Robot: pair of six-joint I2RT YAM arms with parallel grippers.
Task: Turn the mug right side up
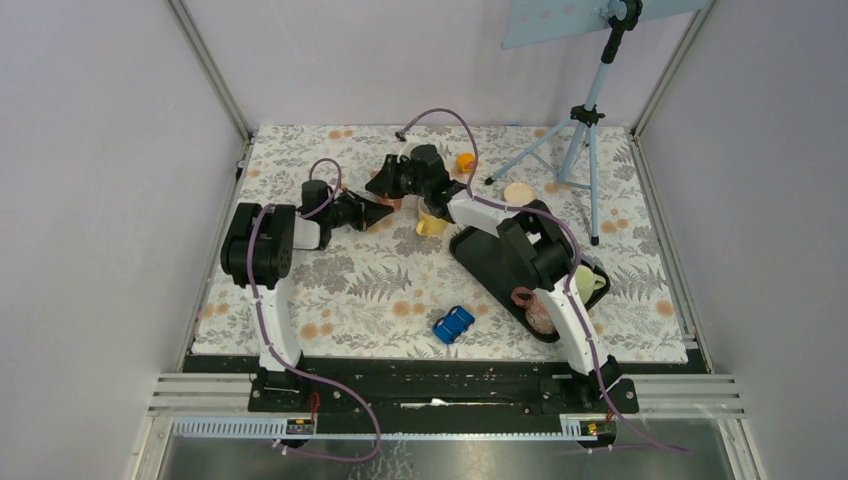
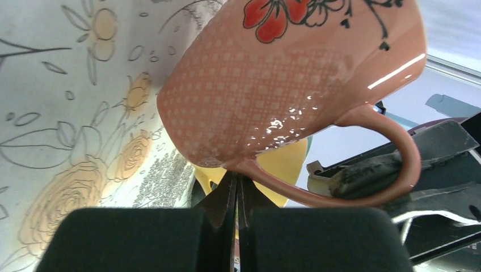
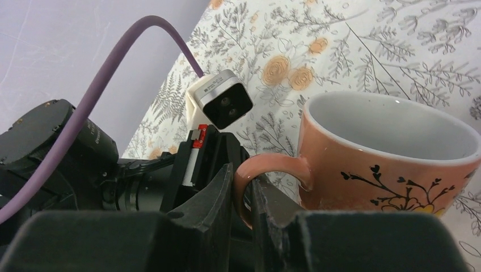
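A pink flowered mug is held upright by its handle in the right wrist view, opening [image 3: 385,124] facing up, with my right gripper shut on that handle. In the left wrist view the mug hangs just above my left gripper, which is shut with nothing visible between its fingers. From the top, both grippers meet near the upper middle of the mat and largely hide the pink mug.
A yellow mug [image 1: 432,225] sits beside the grippers, with a small orange object [image 1: 465,161] behind. A black tray [image 1: 485,265] with mugs is on the right, a blue toy car [image 1: 454,322] at the front, a tripod [image 1: 585,114] at back right.
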